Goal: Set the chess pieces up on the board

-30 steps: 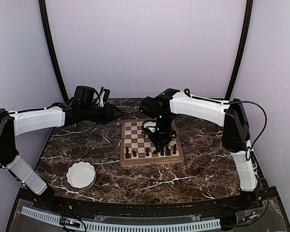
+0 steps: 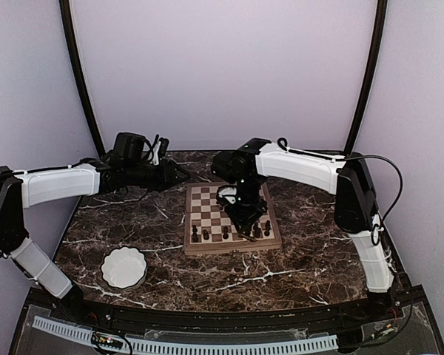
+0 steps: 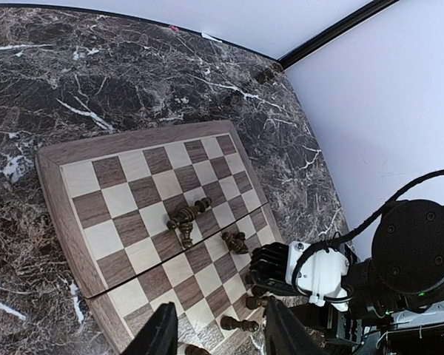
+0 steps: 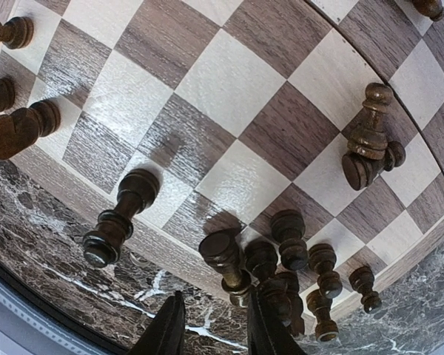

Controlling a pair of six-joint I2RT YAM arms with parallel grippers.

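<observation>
The wooden chessboard carries dark pieces, several along its near edge. In the right wrist view a large piece stands upright, a pawn rests across another piece, and a crowded group includes a piece near my right gripper, whose fingertips are low in that view; whether anything is between them is unclear. That gripper is over the board's near part in the top view. My left gripper is held off to the board's left, its fingers apart with nothing visible between them.
A white plate sits at the front left of the marble table. The table is clear right of the board and in front of it. Walls enclose the sides and back.
My right arm has shifted slightly left and down over the board since a second ago. The left arm looks almost unchanged.
</observation>
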